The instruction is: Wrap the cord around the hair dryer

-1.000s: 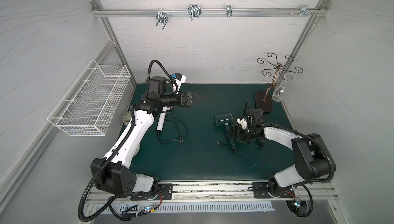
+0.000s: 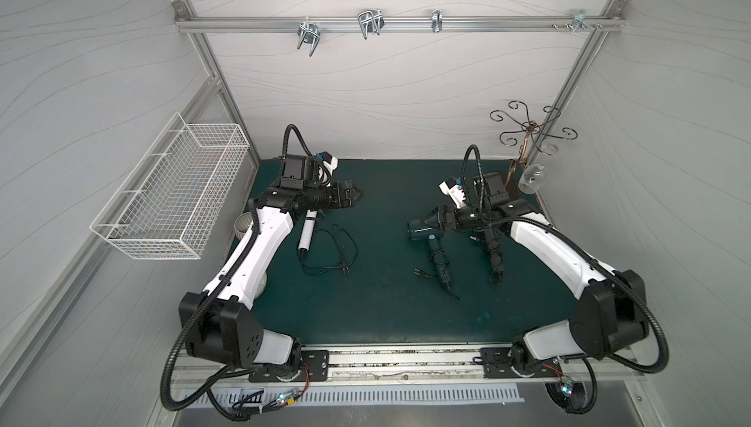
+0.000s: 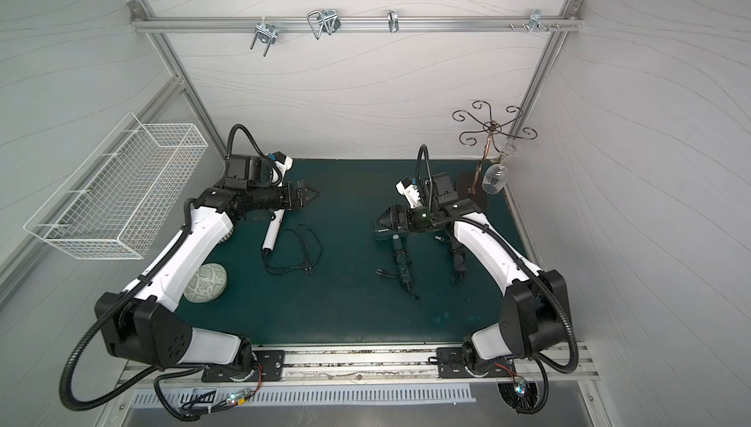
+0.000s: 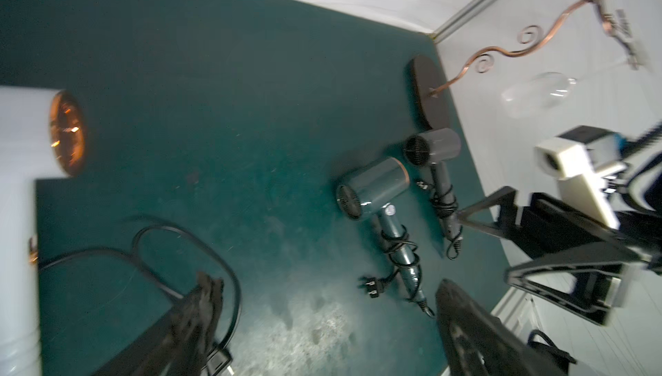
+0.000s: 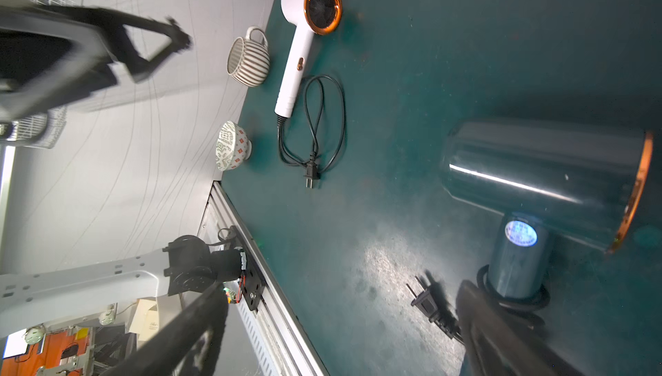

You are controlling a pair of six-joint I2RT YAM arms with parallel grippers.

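Observation:
A white hair dryer (image 5: 300, 59) lies on the table's left, its black cord (image 5: 340, 107) loose in loops beside it, plug at the end. A dark teal dryer (image 5: 544, 169) lies right of centre, cord (image 4: 407, 258) wound round its handle, plug sticking out. A smaller grey dryer (image 4: 438, 148) beside it also has cord wound on. My left gripper is open, empty, above the white dryer. My right gripper is open, empty, above the teal dryer.
A striped mug (image 5: 248, 65) and patterned bowl (image 5: 229, 145) stand at the left edge. A wire basket (image 2: 172, 192) hangs on the left. A metal stand (image 4: 427, 93) with hanging glass is back right. The middle of the table is clear.
My right arm has risen up and back from beside the teal dryer. The left arm has drawn slightly toward the left. The dryers have not moved.

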